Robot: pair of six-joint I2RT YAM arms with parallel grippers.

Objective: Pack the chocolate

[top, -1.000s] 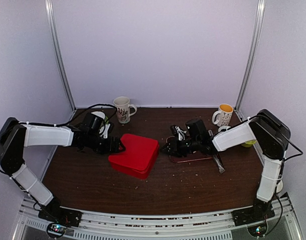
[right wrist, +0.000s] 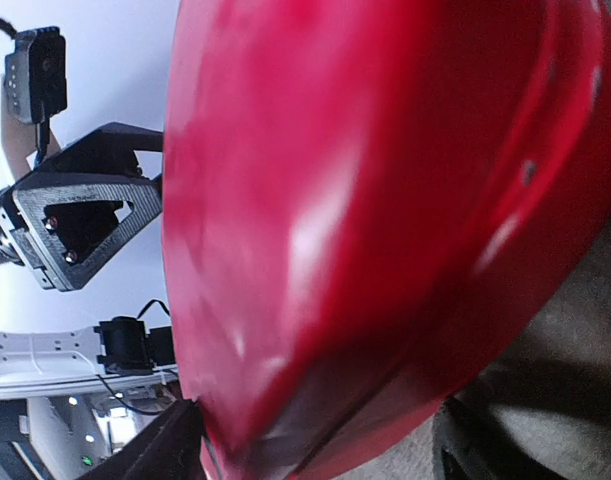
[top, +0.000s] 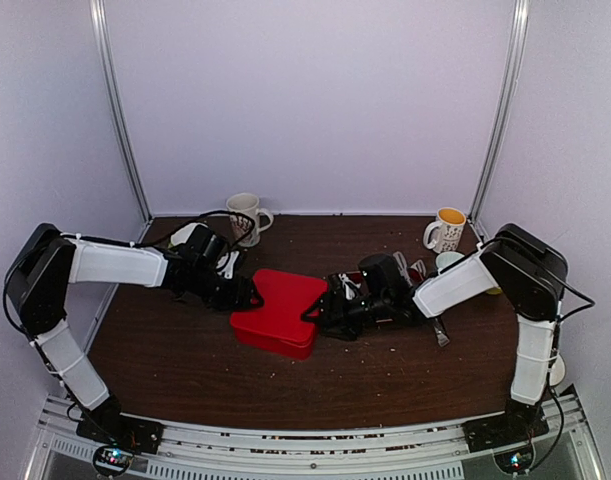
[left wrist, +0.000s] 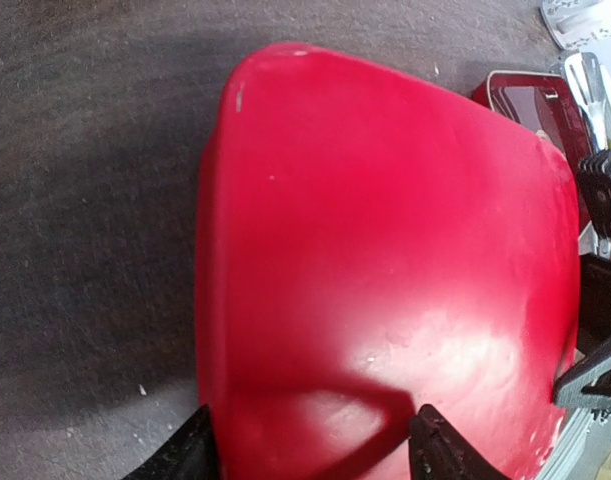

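Observation:
A closed red box (top: 278,305) lies on the dark table between the grippers; its inside is hidden. My left gripper (top: 248,297) is at its left corner, fingers apart on the lid and side in the left wrist view (left wrist: 315,450). My right gripper (top: 317,312) is at the box's right end; in the right wrist view (right wrist: 320,450) its fingers straddle the box's edge, and whether they grip it is unclear.
A white mug (top: 243,215) stands at the back left, an orange-lined mug (top: 447,230) at the back right, with a pale cup (top: 448,260) near it. A red tray with cutlery is partly hidden behind the right arm. The front table is clear.
The red box and my left gripper have shifted right. My right gripper has come onto the box's right end.

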